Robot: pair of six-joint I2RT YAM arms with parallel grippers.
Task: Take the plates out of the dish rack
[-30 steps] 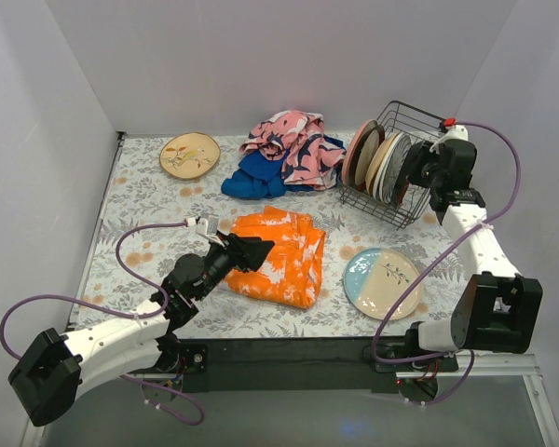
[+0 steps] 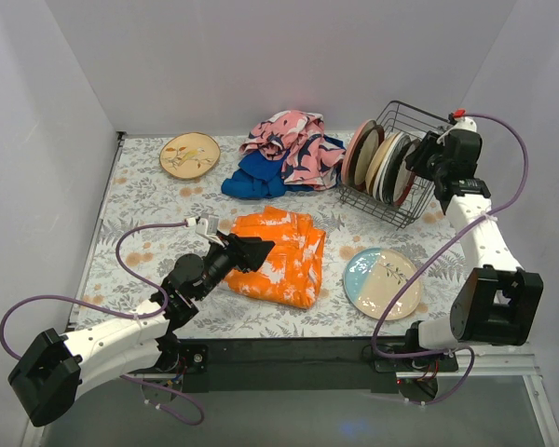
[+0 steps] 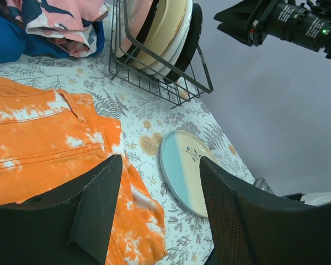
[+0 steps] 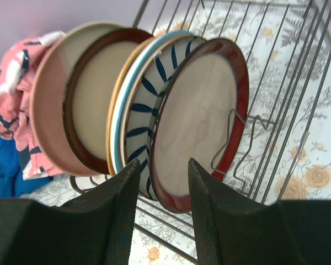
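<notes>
Several plates lean upright in a row in the wire dish rack (image 2: 417,110), at the back right of the top view. The endmost one, a red-brown-rimmed plate (image 4: 201,116), faces my right gripper. That gripper stands open at the rack's right part; the plate's edge shows between its fingers. A blue-and-cream plate (image 2: 384,283) lies flat on the table in front of the rack, and a yellow plate (image 2: 189,155) lies at the back left. My left gripper is open and empty above the orange cloth.
Orange-and-white cloth (image 2: 279,256) covers the table's middle. Blue cloth (image 2: 254,179) and pink patterned cloth (image 2: 298,149) are heaped beside the rack's left side. A purple cable (image 2: 438,253) loops along the right arm. Bare table shows at the left.
My right gripper drew away from the plates to the right. The left arm looks unmoved, but the endmost plate has tipped left against the others.
</notes>
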